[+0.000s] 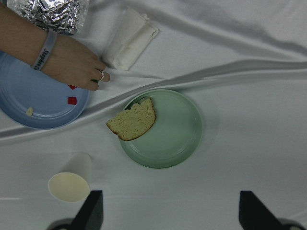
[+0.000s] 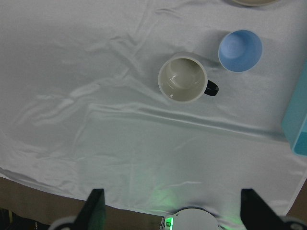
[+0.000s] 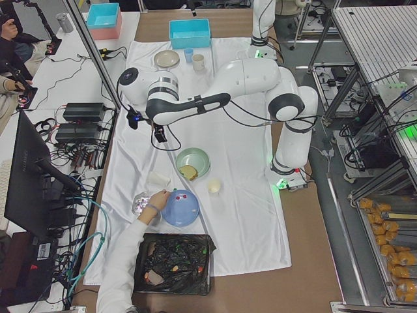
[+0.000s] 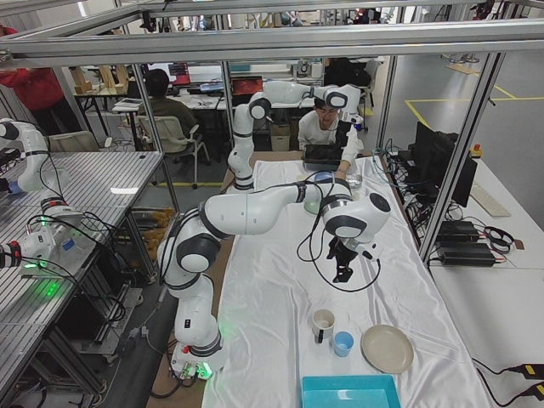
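In the left wrist view, a slice of bread (image 1: 132,120) rests on a green plate (image 1: 172,139). A person's hand (image 1: 72,64) reaches over a blue plate (image 1: 33,105) with small red and yellow pieces, beside crumpled foil (image 1: 50,14), a folded napkin (image 1: 132,38) and a paper cup (image 1: 67,187). My left gripper hangs open above this, nothing between its fingers. My right gripper is open over bare cloth near a mug (image 2: 182,79) and a blue cup (image 2: 240,50).
A teal bin (image 4: 348,391) and beige plate (image 4: 387,348) are at the far end from the person. A black lined tray (image 3: 172,261) lies at the person's end. The middle cloth has free room.
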